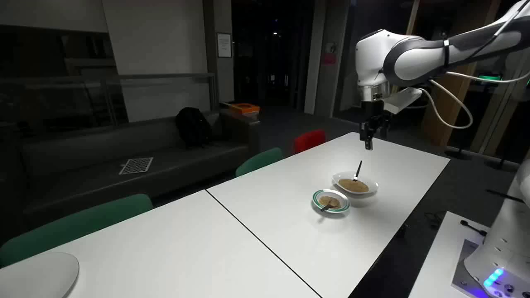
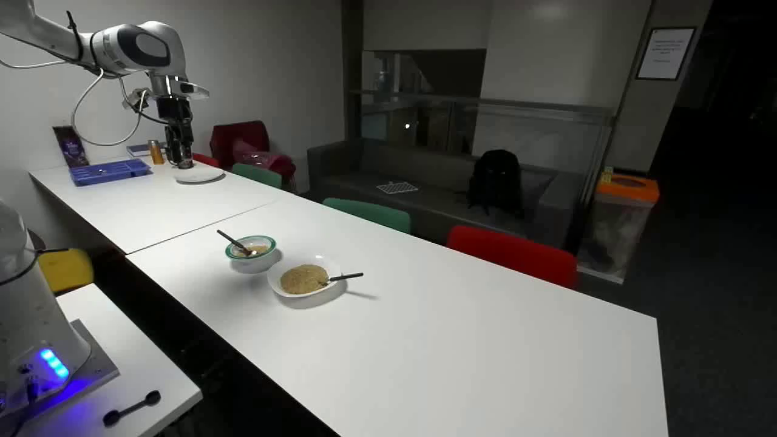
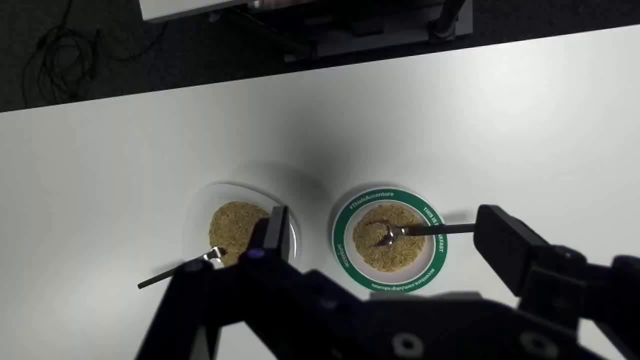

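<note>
High above the table my gripper hangs open, its two fingers (image 3: pixel 277 231) spread wide and nothing between them. Below, in the wrist view, is a round bowl with a green rim (image 3: pixel 339 237), holding a tan grainy food (image 3: pixel 384 261). A dark-handled utensil (image 3: pixel 456 229) rests in it, its handle reaching past the rim towards one finger. To the left, a white dish (image 3: pixel 207 201) holds similar food (image 3: pixel 231 225); the gripper partly covers it. Another dark-handled utensil (image 3: pixel 159 277) leans out of that dish. Both dishes also show in exterior view 1, bowl (image 1: pixel 316 199) and dish (image 1: pixel 372 186).
A white plate (image 2: pixel 207 173) and a blue tray (image 2: pixel 109 173) stand at the far end of the table in exterior view 2. Chairs, such as a red one (image 2: pixel 513 255), line the far side. Much of the white tabletop (image 2: pixel 473 342) is clear.
</note>
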